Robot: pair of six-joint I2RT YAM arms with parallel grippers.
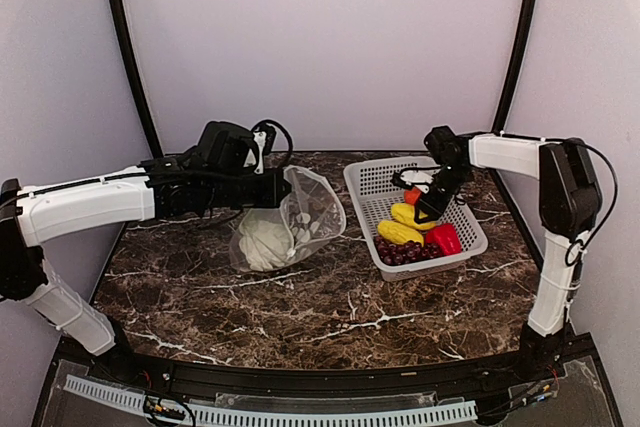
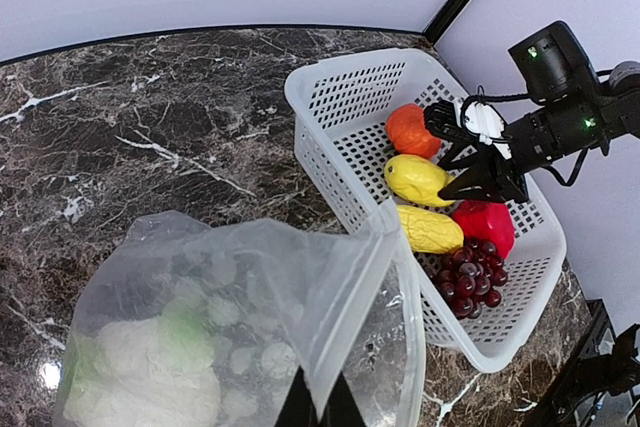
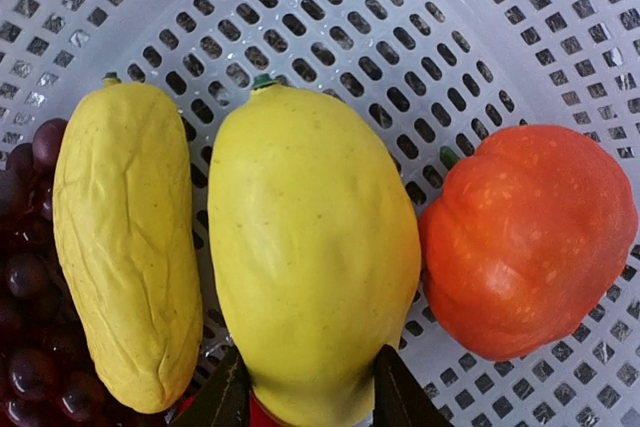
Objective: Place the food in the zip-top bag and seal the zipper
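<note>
The clear zip top bag [image 2: 200, 347] holds something pale green and white and gapes toward the basket. My left gripper is shut on its rim, lifting it off the counter. A plump yellow fruit [image 3: 315, 237] lies in the basket between a wrinkled yellow one [image 3: 130, 247] and an orange pepper-like piece [image 3: 530, 242]. Around the plump fruit's lower end my right gripper stands part open, one finger on each side; whether both touch it I cannot tell. Dark red grapes [image 2: 470, 277] and a red pepper [image 2: 487, 224] fill the basket's near end.
The white perforated basket [image 1: 362, 202] stands on the right of the dark marbled counter [image 1: 330, 312], its raised walls surrounding the right gripper. Bare counter spreads in front of the bag and basket.
</note>
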